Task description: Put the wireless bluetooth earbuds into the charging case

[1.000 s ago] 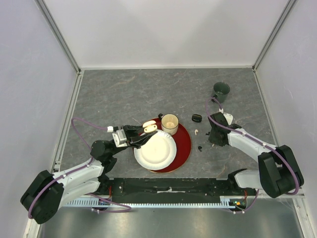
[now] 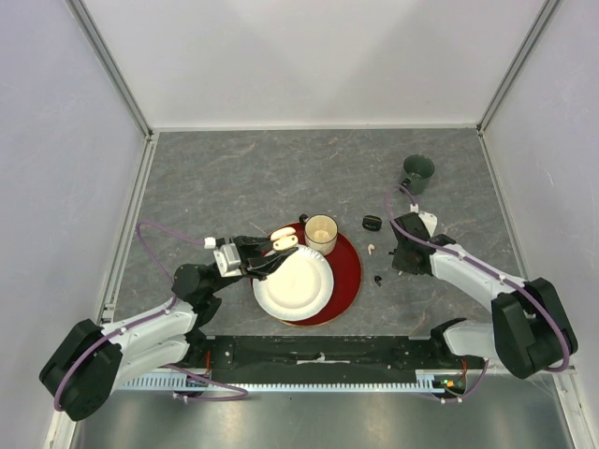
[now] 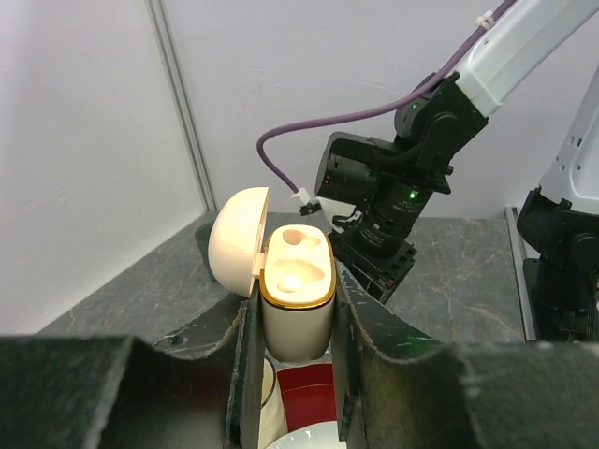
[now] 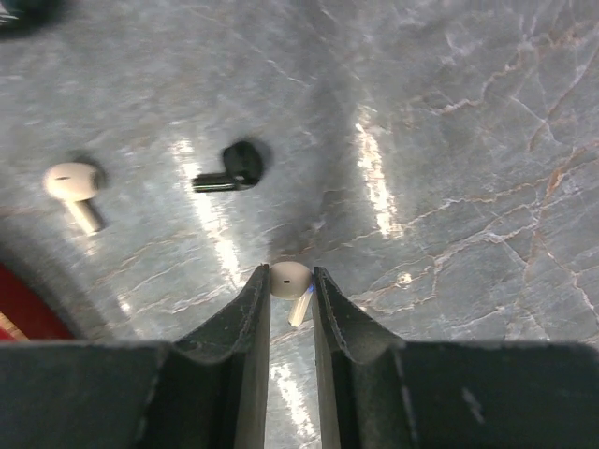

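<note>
A white charging case [image 3: 298, 281] with its lid flipped open is clamped in my left gripper; its two earbud hollows look empty. In the top view that case [image 2: 284, 243] is held over the plate's upper edge. My right gripper is shut on a white earbud [image 4: 290, 279], gripping its round head, with the stem slanting down behind the fingers; whether it touches the table I cannot tell. A second white earbud [image 4: 72, 182] lies loose on the table to the left. A black earbud [image 4: 234, 168] lies between that one and the gripper.
Below my left gripper are a white plate [image 2: 294, 283] and a red round tray [image 2: 348, 278] bearing a cream mug [image 2: 321, 234]. A black case [image 2: 372, 223] sits right of the mug. A dark green mug [image 2: 417, 173] stands at the back right. The table's back left is clear.
My right arm has shifted very slightly, and the earbud at its fingertips shows a little less from above. The left arm and the case have stayed still.
</note>
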